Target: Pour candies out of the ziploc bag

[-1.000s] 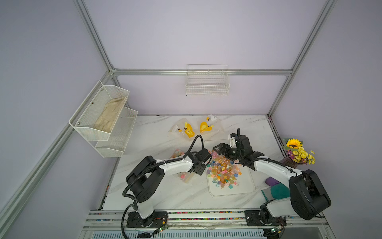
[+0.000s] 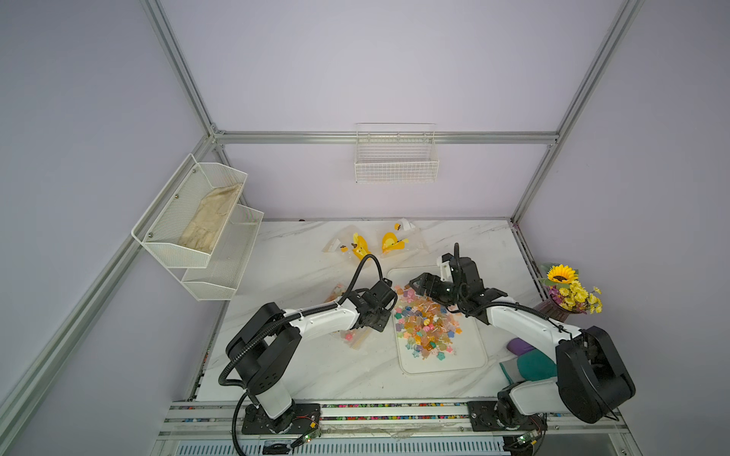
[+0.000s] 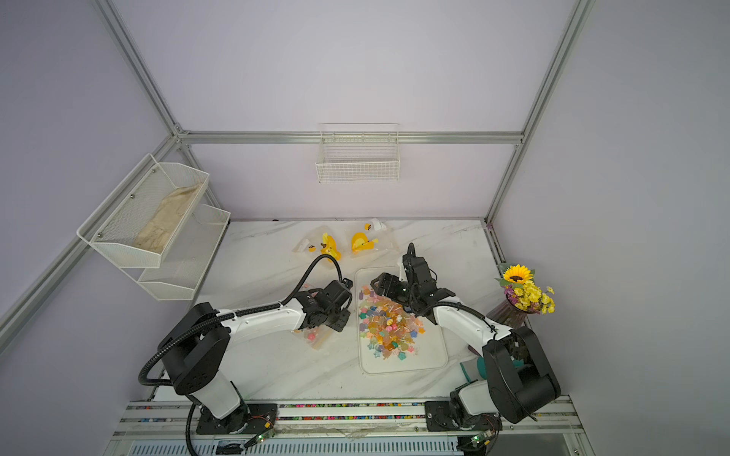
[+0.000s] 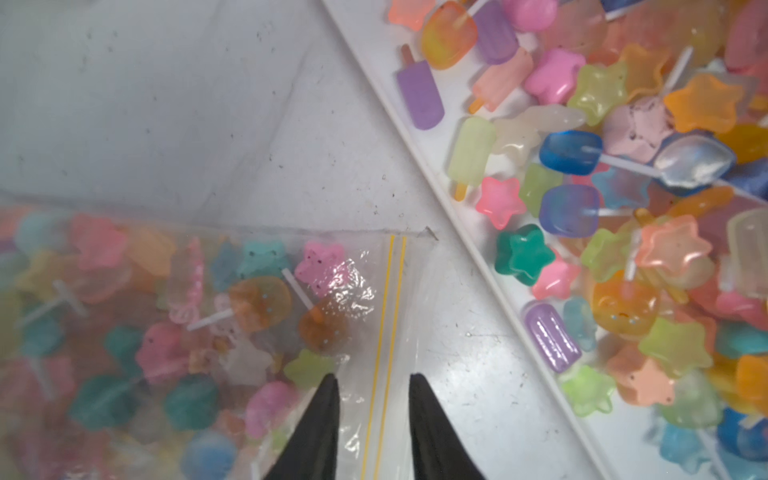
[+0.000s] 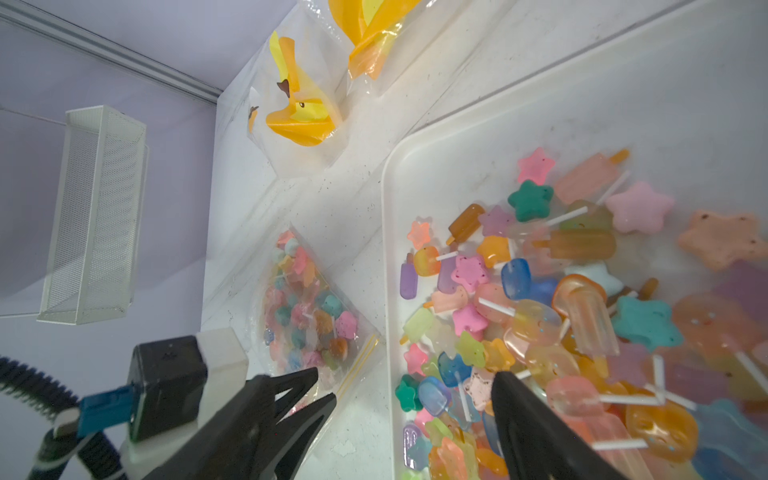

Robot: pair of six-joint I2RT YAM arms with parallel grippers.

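A clear ziploc bag [image 4: 240,336] of colourful candies lies on the table left of the white tray [image 5: 496,120], its yellow-lined seal toward the tray. My left gripper is over that seal end, fingers part open, with the seal strip visible between them; whether it touches the bag is unclear. The tray holds a heap of loose candies [image 2: 426,326]. My right gripper is open above the tray's left part, nothing seen held.
Two bags with yellow duck shapes [image 2: 359,247] lie at the back. A flower basket [image 2: 559,304] stands at the right, near teal and purple items. The table's front left is clear.
My left arm and gripper have shifted slightly left, over the bag's seal end. The right arm is nearly still.
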